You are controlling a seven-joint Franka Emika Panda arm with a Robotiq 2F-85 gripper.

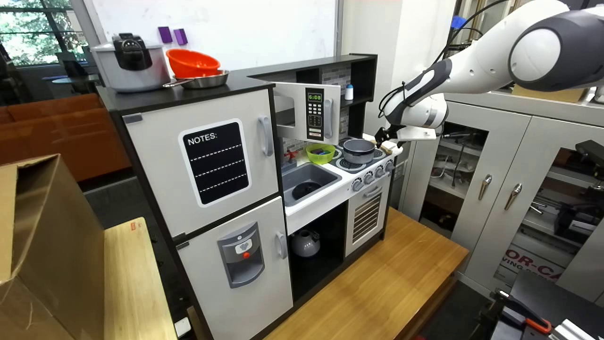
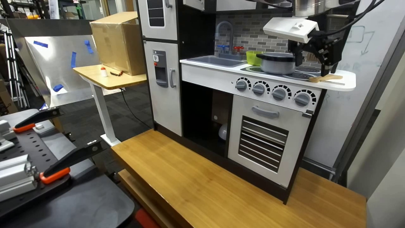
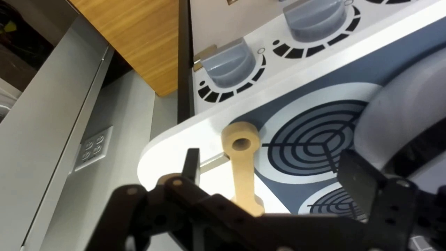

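Note:
In the wrist view a light wooden tool with a hole in its near end lies on the white counter, partly over the edge of the dark stove panel. My gripper is open above it, one fingertip on each side in the picture, and nothing is between them that it grips. The tool's far end is hidden behind the gripper. In exterior view 2 the gripper hangs over the counter's right end, with the wooden tool just below. Whether a finger touches the counter, I cannot tell.
A grey pot stands on the stove close to the gripper, with a green bowl behind it. Stove knobs line the front edge. The microwave door hangs open. Grey cabinets stand beside the counter's end.

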